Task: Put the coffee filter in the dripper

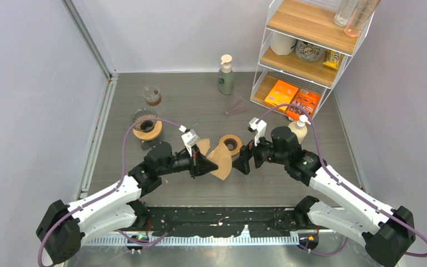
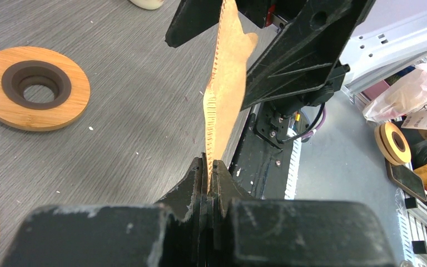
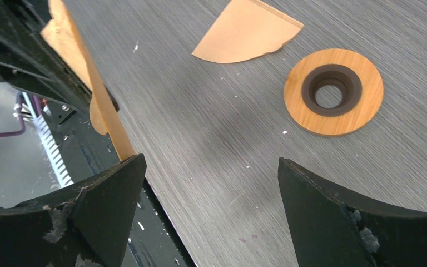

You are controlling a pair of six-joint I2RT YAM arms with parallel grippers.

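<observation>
My left gripper is shut on a folded paper coffee filter [image 2: 225, 83], held edge-on in the left wrist view and seen as a fan shape [image 1: 220, 161] from above. The open right gripper is just right of it, the filter near one finger. A wooden ring with a dark insert [image 3: 367, 94] lies on the table behind the grippers, with a second paper piece [image 3: 244, 30] beside it. A glass vessel with a wooden collar [image 1: 154, 133] stands back left.
A clear pink cone [image 1: 236, 105], a pump bottle [image 1: 225, 80] and a small glass [image 1: 152, 98] stand toward the back. A wire shelf [image 1: 300, 72] fills the back right, with another bottle [image 1: 298, 129] below it. The front table edge lies close to the grippers.
</observation>
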